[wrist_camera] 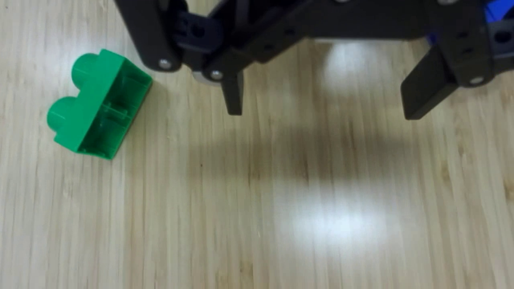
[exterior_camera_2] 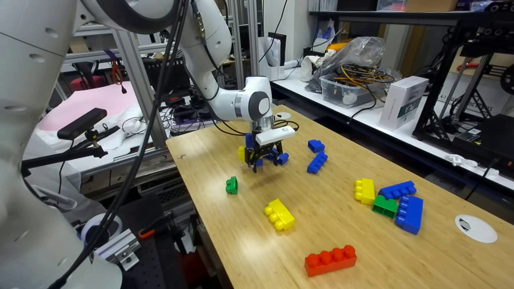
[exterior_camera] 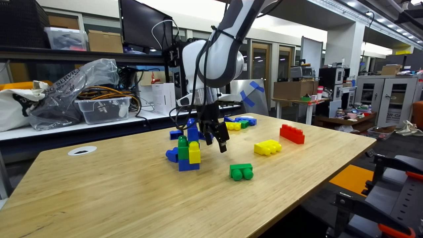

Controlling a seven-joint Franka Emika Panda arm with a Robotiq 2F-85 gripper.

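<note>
My gripper (exterior_camera: 216, 146) hangs low over the table, open, with its two fingers spread wide. In the wrist view only bare wood shows between the fingertips. Close by, on the left in exterior view 1, stands a small stack: a blue brick (exterior_camera: 188, 165) at the base, a green brick (exterior_camera: 183, 149) and a yellow brick (exterior_camera: 194, 153) above, and a blue brick (exterior_camera: 192, 133) higher up. Another blue brick (exterior_camera: 172, 154) lies at the stack's left side. Whether gripper and stack touch, I cannot tell.
A green two-stud brick (wrist_camera: 89, 103) lies on its side apart from the gripper. Farther off are a yellow brick (exterior_camera_2: 280, 214), a red brick (exterior_camera_2: 330, 260) and a blue-green-yellow cluster whose green brick (exterior_camera_2: 385, 206) is central. The table's near left in exterior view 1 is clear.
</note>
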